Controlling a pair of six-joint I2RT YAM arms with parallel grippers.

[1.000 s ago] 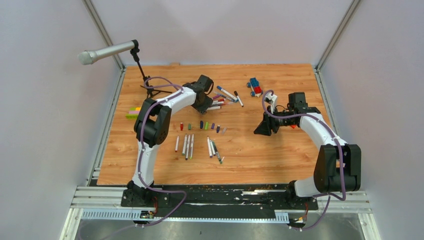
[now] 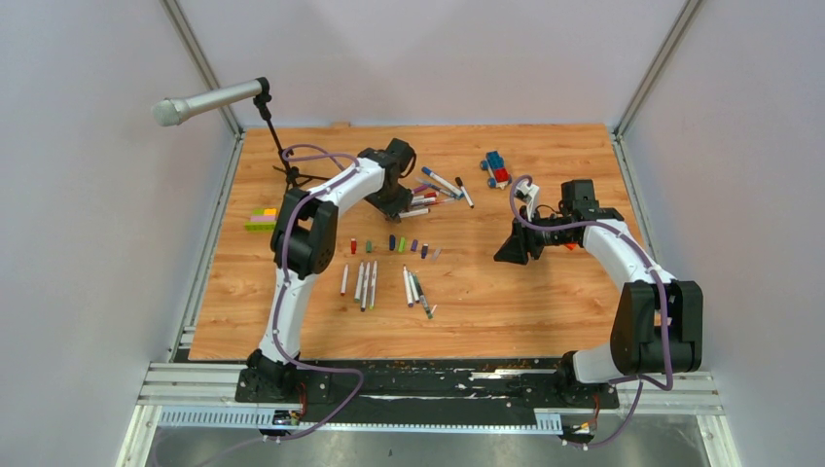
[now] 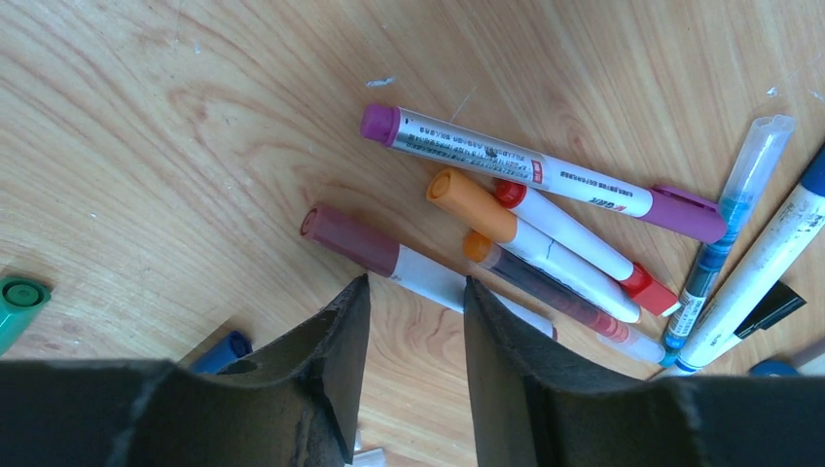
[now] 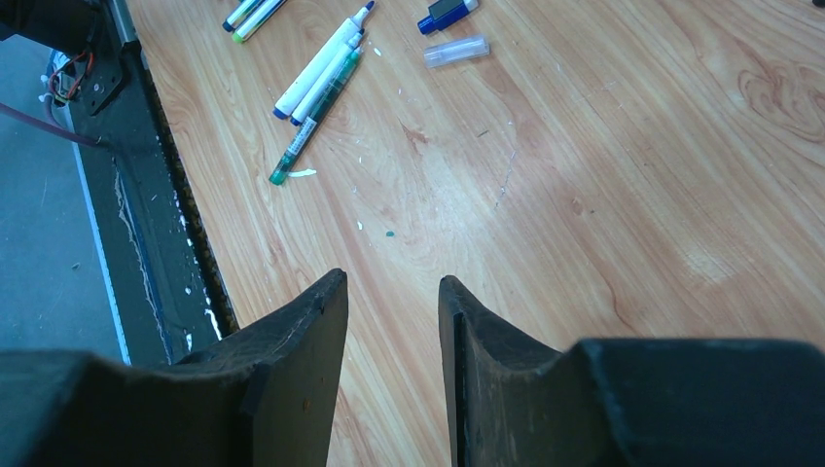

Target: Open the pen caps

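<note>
In the left wrist view, a dark-red-capped pen (image 3: 428, 274) lies across the table with my left gripper open over it, one finger overlapping its white barrel. Just beyond lie a purple pen (image 3: 545, 175), an orange-capped pen (image 3: 535, 243), a red-capped pen (image 3: 574, 229) and an orange-ended clear pen (image 3: 545, 282). A clear blue pen (image 3: 715, 263) and a blue-capped pen (image 3: 764, 263) sit to the right. Over bare table, my right gripper stands open with nothing between its fingers. Loose caps, among them a green cap (image 2: 402, 244), form a row mid-table.
Several uncapped pens lie in two groups near the front, one with a green pen (image 2: 422, 296). A toy car (image 2: 496, 169) stands at the back, colourful blocks (image 2: 261, 220) at the left, and a microphone stand (image 2: 282, 156) behind the left arm. The table's centre right is clear.
My left arm has shifted slightly to the right, its elbow most visibly, while the gripper stays over the pen pile. The right arm and the loose caps stay put.
</note>
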